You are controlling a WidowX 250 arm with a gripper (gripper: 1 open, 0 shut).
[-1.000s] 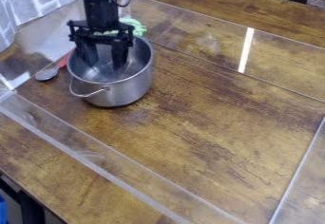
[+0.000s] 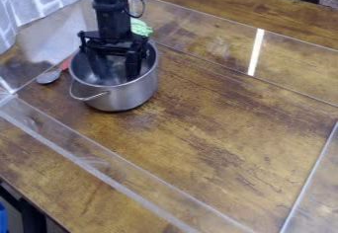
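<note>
A large steel pot (image 2: pixel 122 93) with a wire handle at its front sits on the wooden table at the upper left. My black gripper (image 2: pixel 114 49) reaches down from the top into the back of the pot; whether it is open or shut, and whether anything is between its fingers, is hidden or too dark to tell. A spoon (image 2: pixel 47 77) with a red handle lies left of the pot. A green object (image 2: pixel 141 28) is behind the arm, to the right.
The wooden table (image 2: pixel 231 138) is clear to the right and front of the pot. Pale transparent strips or panels run along its edges. A dark edge runs along the top right.
My gripper has moved a little right and lower into the pot. The pot and spoon look about the same.
</note>
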